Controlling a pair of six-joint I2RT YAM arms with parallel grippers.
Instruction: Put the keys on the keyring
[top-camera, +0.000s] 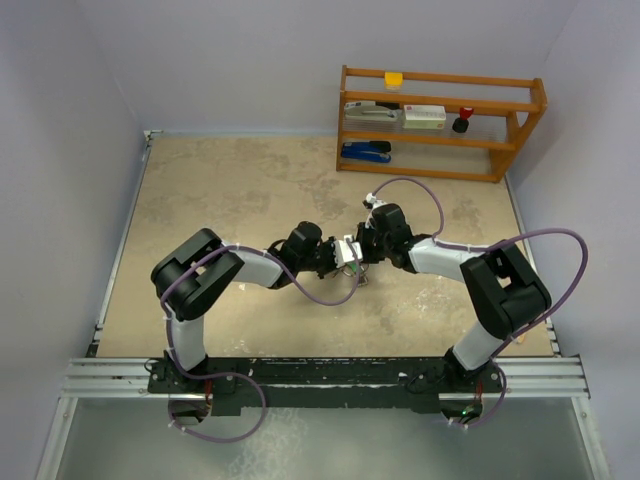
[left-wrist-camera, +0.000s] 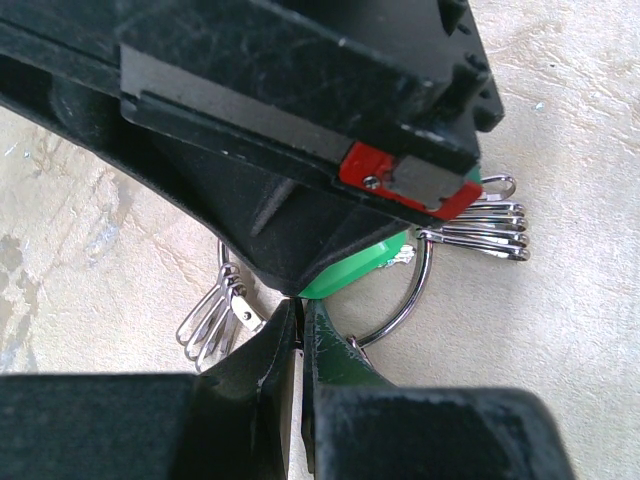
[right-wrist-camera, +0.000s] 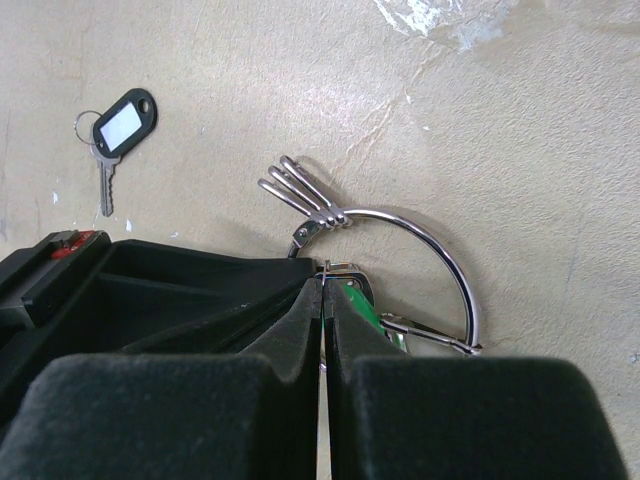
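A large metal keyring with several wire loops lies on the table, its hoop (right-wrist-camera: 440, 245) curving right of my right gripper. Both grippers meet over this hoop. A green key tag (left-wrist-camera: 352, 270) is partly hidden beneath the right gripper's black body in the left wrist view. The left gripper is shut beside the tag's lower end. In the right wrist view the right gripper is shut at a small metal ring by the green tag (right-wrist-camera: 362, 305); whether a thin wire is pinched at either set of tips is unclear.
A key with a black tag (right-wrist-camera: 124, 124) lies loose on the table, apart from the hoop. A wooden shelf (top-camera: 430, 170) with a blue stapler (top-camera: 366, 152) stands at the back right. The table's left part is bare.
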